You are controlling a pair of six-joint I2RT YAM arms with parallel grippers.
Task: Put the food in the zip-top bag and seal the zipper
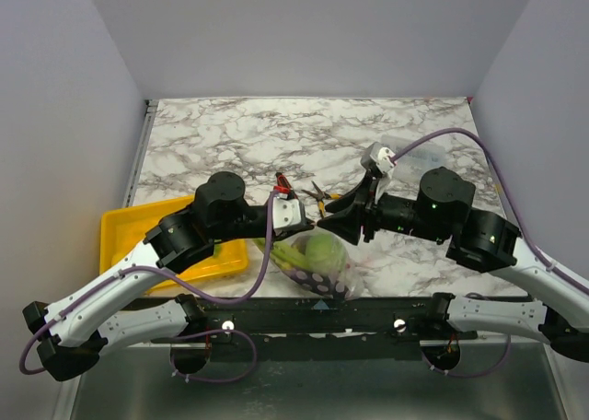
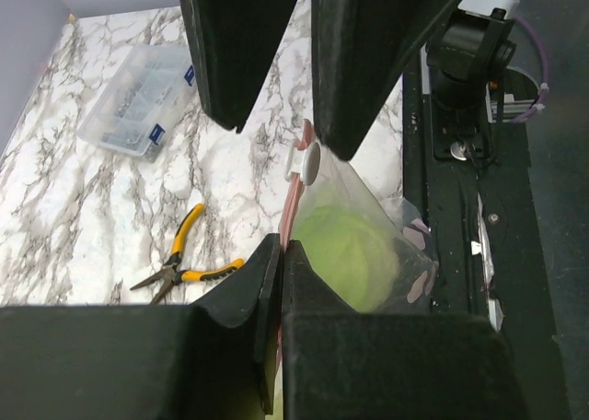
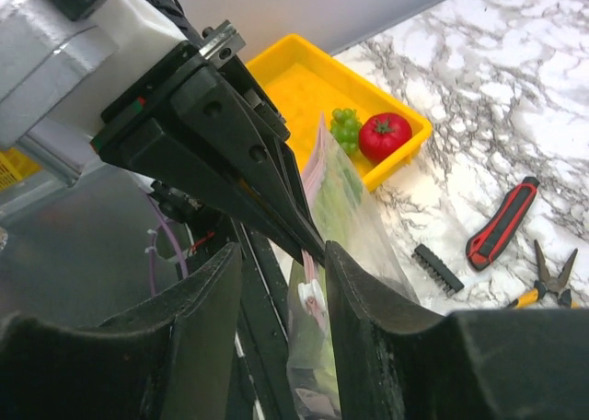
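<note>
The clear zip top bag [image 1: 342, 271], with dark spotted patches, stands at the front middle of the table and holds a round green food item [image 1: 324, 251] and longer green pieces. In the left wrist view my left gripper is shut on the bag's pink zipper strip [image 2: 291, 206]. Just beyond it on that strip sits the white slider [image 2: 303, 162]. My right gripper is open close by; in its wrist view the slider [image 3: 312, 300] shows between its spread fingers, nearer the right-hand one, not clasped.
A yellow bin [image 1: 118, 240] stands at the left, with a tomato [image 3: 384, 136] and green grapes [image 3: 346, 130]. Behind the bag lie a red-black cutter [image 3: 502, 224], a small black strip [image 3: 438, 270] and pliers [image 2: 175, 263]. A clear compartment box [image 2: 138, 98] is at the back right.
</note>
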